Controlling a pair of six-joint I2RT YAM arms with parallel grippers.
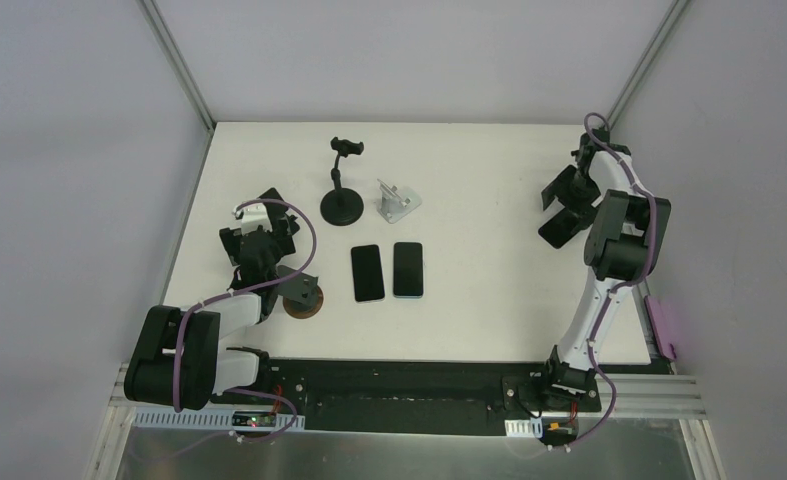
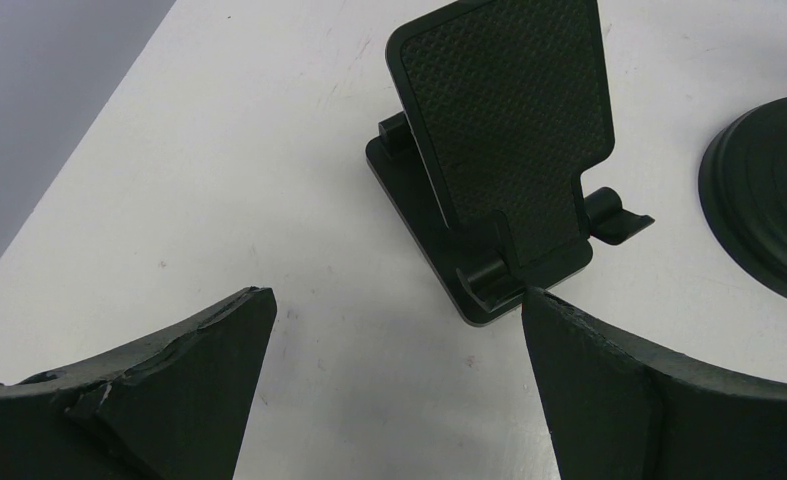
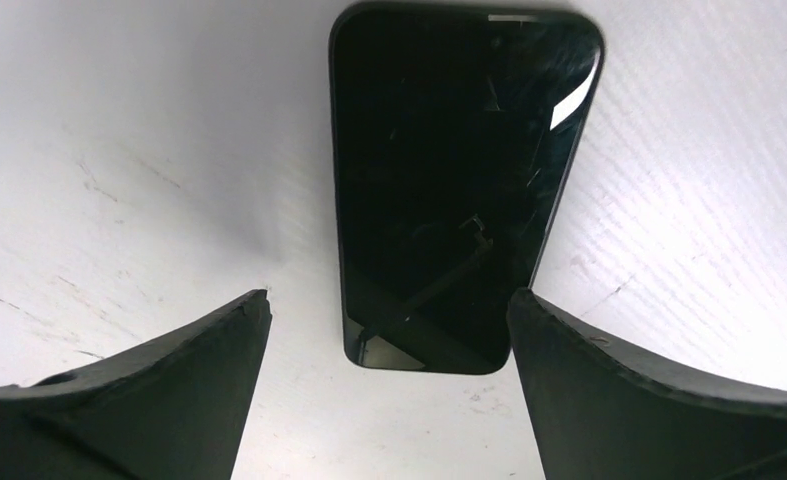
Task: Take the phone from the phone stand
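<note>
A black phone (image 3: 449, 190) lies flat on the white table, screen up, in the right wrist view. My right gripper is open above its lower end, with nothing held. In the left wrist view, a black phone stand (image 2: 514, 110) with a tilted back plate stands empty. My left gripper hangs open in front of it, apart from it. The top view shows two more phones, flat near the table's middle.
A black stand with a round base (image 1: 342, 206) and a silver stand (image 1: 396, 203) stand empty at the back left. Another stand with a brown round base (image 1: 303, 303) is beside the left arm. The table right of centre is clear as far as my right gripper.
</note>
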